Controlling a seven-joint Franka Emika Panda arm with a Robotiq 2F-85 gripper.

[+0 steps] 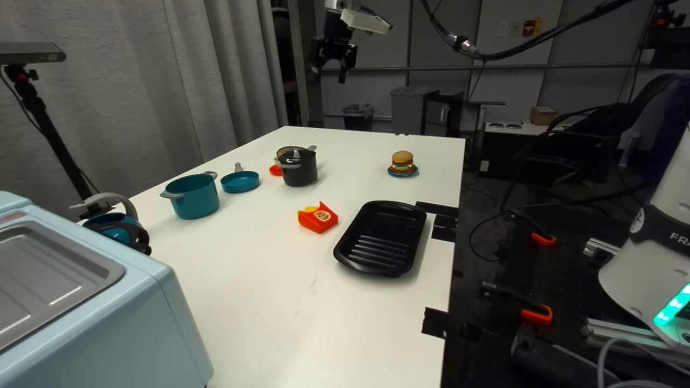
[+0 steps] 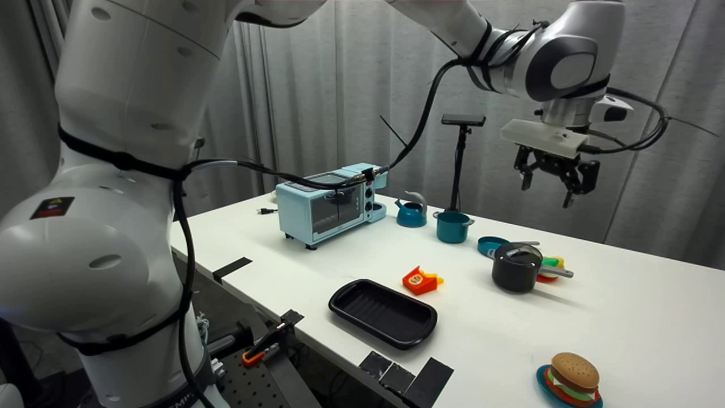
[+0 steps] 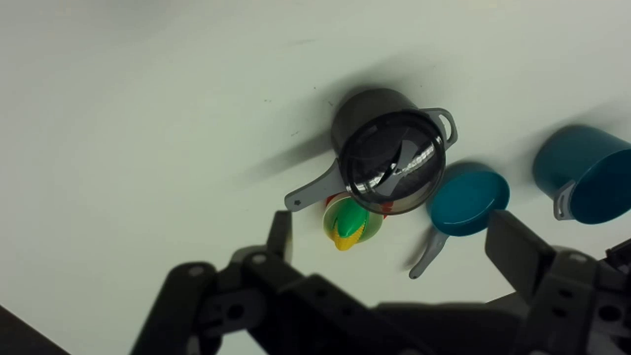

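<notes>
My gripper (image 2: 547,190) hangs high above the far part of the table, fingers spread apart and nothing between them. Below it in the wrist view is a black pot (image 3: 361,118) with a clear lid and grey handles. Partly hidden behind the pot is a small bowl (image 3: 372,228) with a green and yellow corn toy (image 3: 351,220) in it. A teal pan (image 3: 467,201) lies beside the pot, and a teal pot (image 3: 571,154) stands farther right. On the nearer table are a red fries box (image 1: 318,219) and an empty black tray (image 1: 381,236).
A toy hamburger (image 2: 574,374) rests on a teal plate near the table edge. The light blue toaster oven (image 2: 326,211) and a teal kettle (image 2: 411,214) occupy the other end. Bare tabletop lies between the fries box and the hamburger.
</notes>
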